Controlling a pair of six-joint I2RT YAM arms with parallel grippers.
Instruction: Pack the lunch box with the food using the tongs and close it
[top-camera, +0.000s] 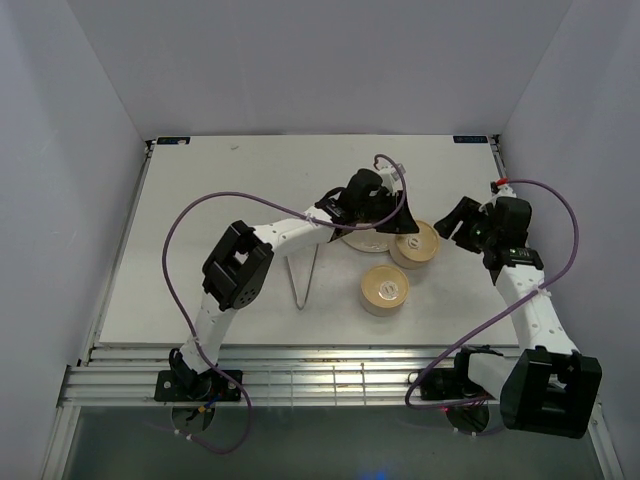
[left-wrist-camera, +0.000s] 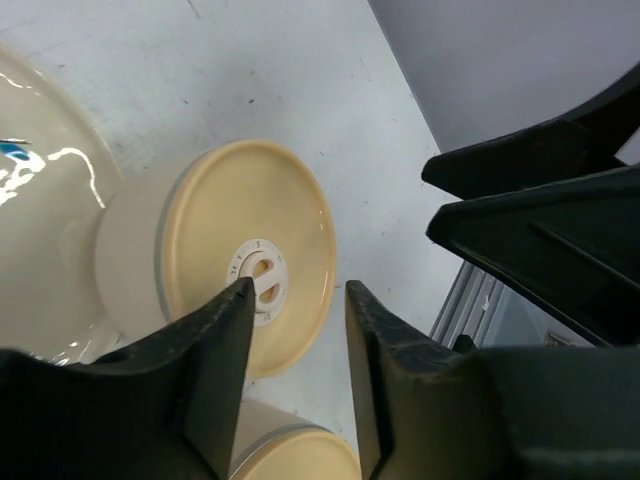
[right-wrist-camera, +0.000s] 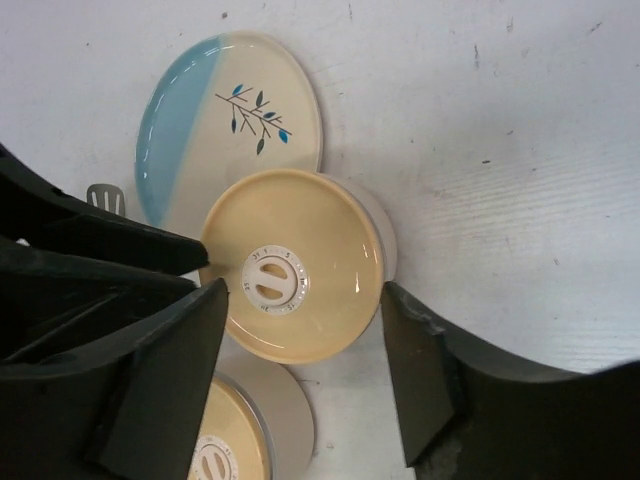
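A round lunch box with a cream lid and white dial (top-camera: 418, 248) stands by the rim of a blue-and-cream plate (right-wrist-camera: 175, 120). My left gripper (top-camera: 400, 225) is over its left part; in the left wrist view the fingers (left-wrist-camera: 205, 400) are apart, the box between and beyond them. My right gripper (top-camera: 455, 220) is just right of it, fingers (right-wrist-camera: 440, 380) apart, with the lid in view between them; whether they touch it I cannot tell. A second lidded box (top-camera: 384, 290) stands nearer the front edge.
A grey utensil (right-wrist-camera: 105, 198) shows by the plate. A long thin frame-like item (top-camera: 300, 295) lies left of the boxes. The table's left and back are clear; both arms crowd the area over the box.
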